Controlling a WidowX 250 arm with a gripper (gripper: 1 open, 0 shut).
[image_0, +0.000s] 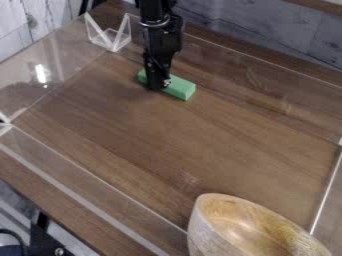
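Note:
My black gripper (158, 77) hangs down from the top of the view onto a green block (179, 88) lying on the wooden table (160, 150), toward the back left. Its fingertips are at the block's left part and partly cover it. Whether the fingers are closed on the block cannot be told at this size.
A clear plastic rack (110, 36) stands at the back left. A cream oval bowl (221, 225) sits at the front right corner. The middle and right of the table are otherwise clear. A raised rim runs along the back.

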